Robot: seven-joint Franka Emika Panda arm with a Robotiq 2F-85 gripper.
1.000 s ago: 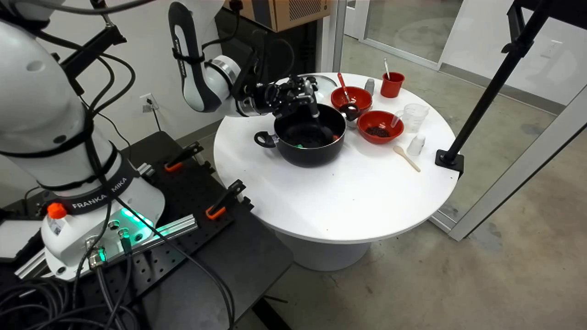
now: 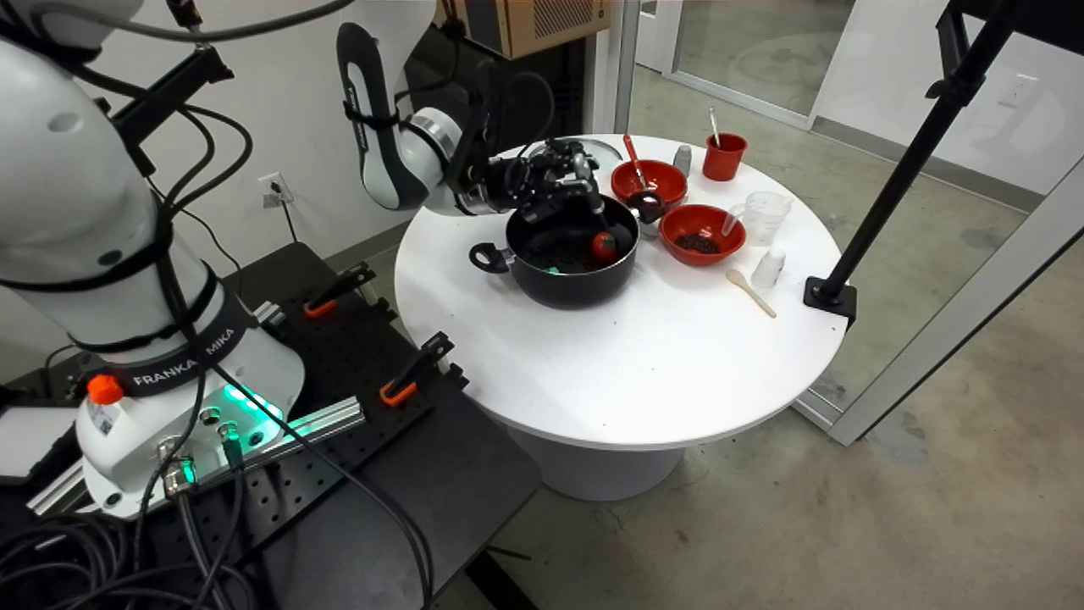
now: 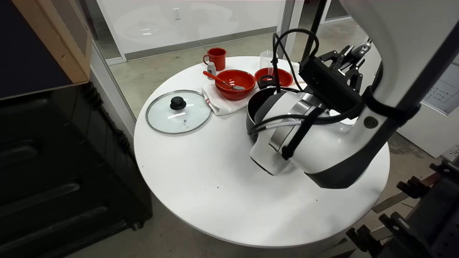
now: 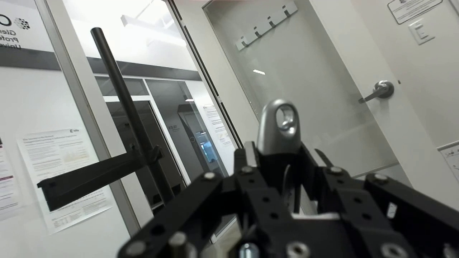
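Note:
A black pot (image 2: 574,290) stands on the round white table. Inside it, on the right, sits a red tomato-like item (image 2: 604,247), and a small green piece (image 2: 553,270) shows nearer the front wall. Over the pot's back rim is my gripper (image 2: 584,181), shut on the handle of a utensil that reaches down into the pot. In the wrist view the silver, holed handle end (image 4: 279,129) rises between the dark fingers. The utensil's lower end is dark and hard to make out in the pot. In exterior view 2 the arm covers most of the pot.
Red bowls (image 2: 702,257) stand right of the pot, one with dark bits inside. Beyond are a red cup (image 2: 723,158), a clear measuring jug (image 2: 764,217), a white shaker (image 2: 769,268) and a wooden spoon (image 2: 751,293). A glass lid (image 3: 178,114) lies apart. The table's front is clear.
My gripper and the utensil have shifted to the right over the pot. The red item, mostly hidden earlier, is now in plain view.

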